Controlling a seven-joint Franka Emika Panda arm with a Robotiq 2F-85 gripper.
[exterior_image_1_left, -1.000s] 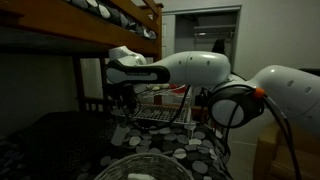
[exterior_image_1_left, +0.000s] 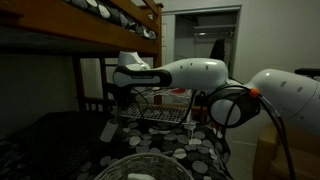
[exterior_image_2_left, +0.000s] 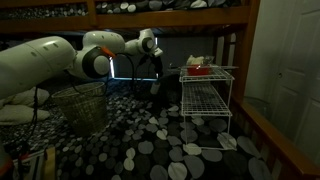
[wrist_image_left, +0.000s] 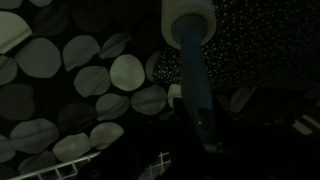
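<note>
My gripper (exterior_image_1_left: 121, 101) hangs over the dotted bedding (exterior_image_1_left: 190, 150), pointing down, and is shut on a blue handle (wrist_image_left: 196, 85). A white cylinder (wrist_image_left: 188, 16) sits at the handle's far end, so the whole looks like a roller. In exterior view 1 a pale grey piece (exterior_image_1_left: 109, 130) shows below the gripper, probably the same thing's end. The fingers are too dark in the wrist view to make out well. Whether the roller touches the bedding I cannot tell.
A white wire rack (exterior_image_2_left: 205, 103) with a red item (exterior_image_2_left: 205, 72) on top stands on the bedding. A woven basket (exterior_image_1_left: 145, 163) is at the front. Dark speckled cloth (wrist_image_left: 245, 45) lies beside the dotted part. Bunk-bed boards run overhead.
The wrist has shifted slightly right and down in exterior view 1. The pale piece below the gripper has swung to the left, so the held thing's tilt differs.
</note>
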